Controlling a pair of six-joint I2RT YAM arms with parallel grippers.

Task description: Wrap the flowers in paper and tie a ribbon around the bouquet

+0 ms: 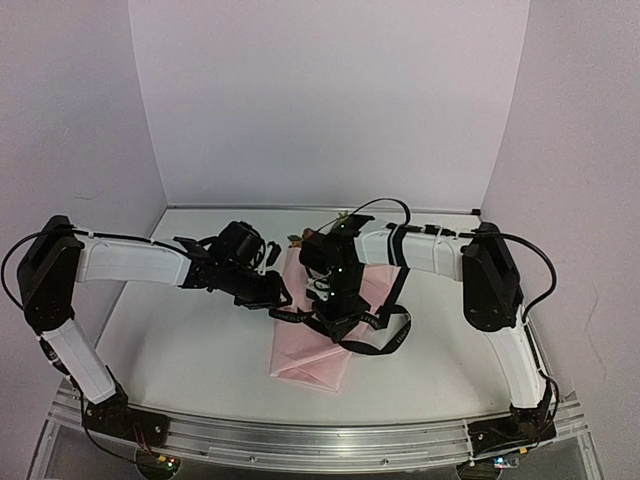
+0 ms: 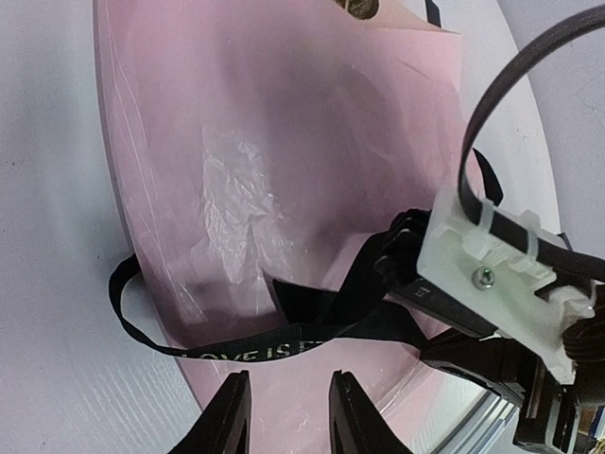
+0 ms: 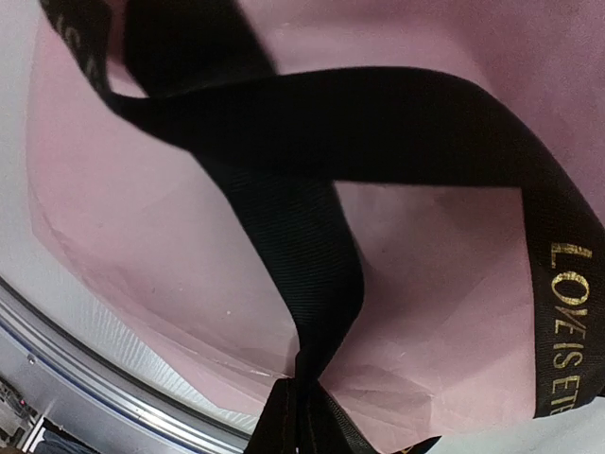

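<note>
The bouquet lies flat in pink wrapping paper (image 1: 310, 362) at the table's middle, mostly hidden under my arms; a few flowers (image 1: 295, 240) peek out at its far end. Across the wrap runs a black ribbon (image 2: 250, 346) with printed letters, its left end curling past the paper's edge. My left gripper is open above the ribbon's left part, nothing between its fingers. Over the wrap's lower middle, my right gripper is shut on a twisted strand of the ribbon. More ribbon loops cross over each other in the right wrist view.
A ribbon loop (image 1: 397, 338) spreads on the table right of the wrap. Both arms crowd close together over the bouquet. White table (image 1: 180, 350) lies bare at left and right; a metal rail (image 1: 300, 432) bounds the front.
</note>
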